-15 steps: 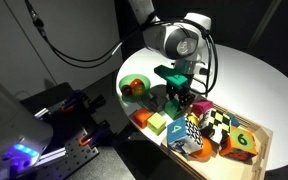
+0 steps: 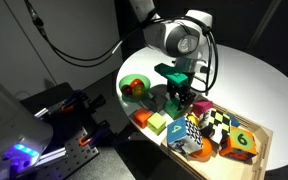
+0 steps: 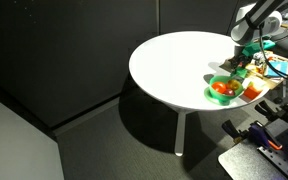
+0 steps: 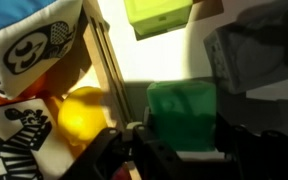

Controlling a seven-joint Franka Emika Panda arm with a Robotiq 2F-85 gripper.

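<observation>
My gripper is shut on a green block (image 4: 182, 112), whose bright face fills the space between the dark fingers in the wrist view. In exterior view 1 the green block (image 2: 172, 106) appears low beneath the white arm, close to the table, between the bowl and the wooden tray. Whether its underside touches the table is hard to tell. A yellow-green block (image 4: 159, 12) lies apart from it, near the top of the wrist view.
A wooden tray (image 2: 262, 150) holding several colourful toy blocks stands beside the gripper. The green bowl (image 2: 124, 88) with red and orange items sits on the other side. An orange-red block (image 2: 142, 117) lies near the table edge. Behind the arm, much white tabletop (image 3: 174, 60) is clear.
</observation>
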